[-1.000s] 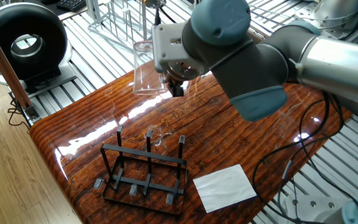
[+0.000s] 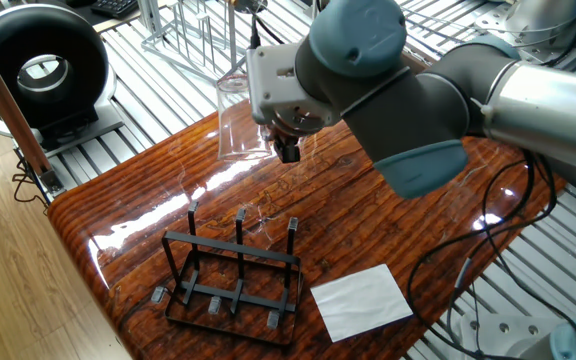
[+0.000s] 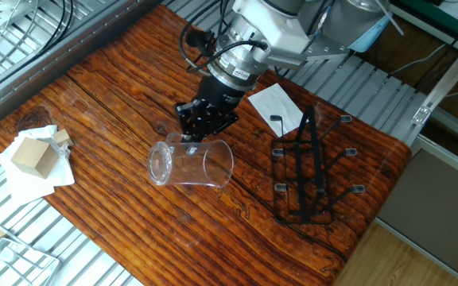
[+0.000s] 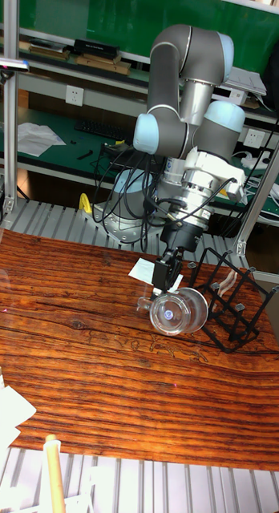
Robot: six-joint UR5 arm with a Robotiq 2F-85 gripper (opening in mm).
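A clear mug (image 3: 191,164) is held on its side above the wooden table (image 3: 102,103). My gripper (image 3: 188,133) is shut on it at the handle side, with the dark fingers partly hiding the handle. In exterior view 3 the mug (image 4: 177,313) shows one round end toward the camera, and the gripper (image 4: 159,289) meets it from above. Exterior view 1 shows the see-through mug (image 2: 240,125) partly behind the wrist. A black wire rack (image 2: 236,296) with several upright prongs stands on the table, apart from the mug.
A white paper sheet (image 2: 361,302) lies beside the rack. At the opposite end of the table, wooden blocks (image 3: 35,157) rest on another white sheet. Cables (image 2: 468,240) hang near the arm. Bare tabletop lies between the mug and the blocks.
In exterior view 1 the mug and gripper sit slightly lower in the picture than before, with the mug still held. The rack and paper have not moved.
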